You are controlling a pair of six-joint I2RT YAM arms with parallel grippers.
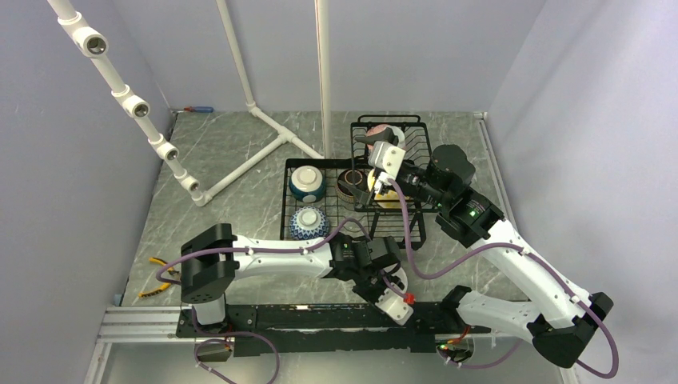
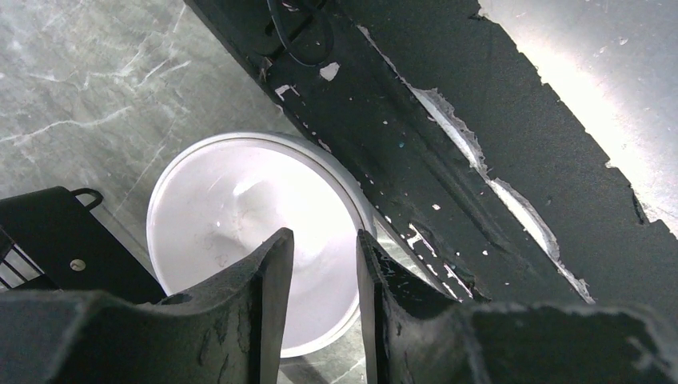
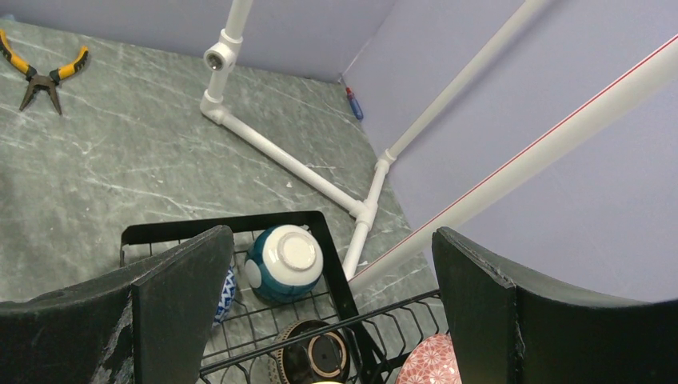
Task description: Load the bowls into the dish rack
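Observation:
A white bowl [image 2: 224, 224] lies upright by the table's front edge. My left gripper is over it, part open, one finger inside and the other at the right rim. In the top view it mostly hides that bowl. My right gripper stands open above the two-tier dish rack [image 1: 281, 216], nothing between its fingers. The lower tier holds a teal-white bowl [image 3: 281, 268], a blue patterned bowl [image 1: 309, 226] and a dark bowl [image 3: 316, 360]. A pink patterned bowl [image 3: 428, 364] and a yellow one [image 1: 388, 200] show at the upper tier, partly hidden.
Yellow-handled pliers [image 3: 40, 80] lie on the left of the table and a small screwdriver [image 3: 353, 102] at the back. White pipes [image 3: 280, 160] cross the back left. Free marble lies left of the rack.

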